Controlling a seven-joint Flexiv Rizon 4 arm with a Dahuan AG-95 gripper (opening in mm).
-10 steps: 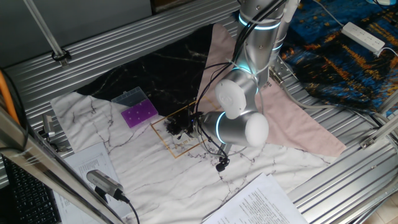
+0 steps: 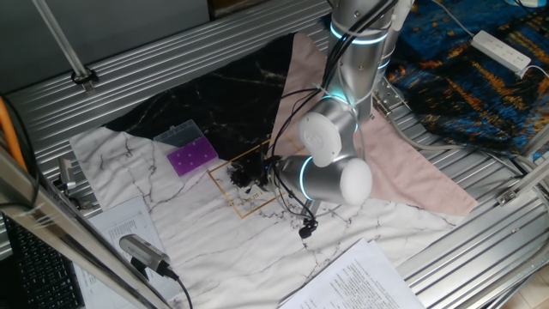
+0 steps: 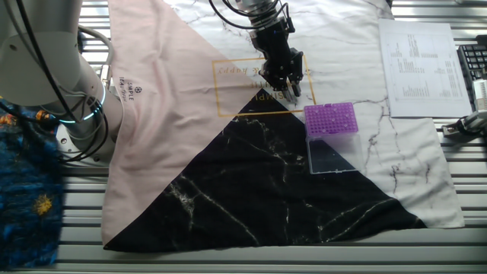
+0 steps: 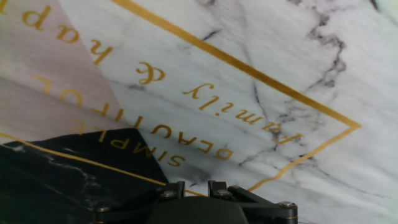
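My gripper shows at the bottom of the wrist view, its two dark fingers (image 4: 176,188) apart and only cloth visible in the gap. In exterior view 2 the gripper (image 3: 294,93) points down over the gold-framed lettering on the cloth, just beside the purple rack (image 3: 331,119). That rack, with a grid of small holes, sits in a box whose clear lid (image 3: 332,154) lies folded open. From exterior view 1 the purple rack (image 2: 192,157) appears left of the gripper (image 2: 244,178), with a gap between. The wrist view does not include the rack.
A pink, black and white marble-patterned cloth (image 3: 163,99) covers the table. Printed papers (image 2: 353,279) lie at its edge. A grey device on a stand (image 2: 144,253) and a laptop (image 2: 34,262) occupy the lower left. Much of the cloth is bare.
The arm's white-capped joints have shifted very slightly downward in exterior view 1, and the gripper has moved a little. The purple rack and its lid stay put.
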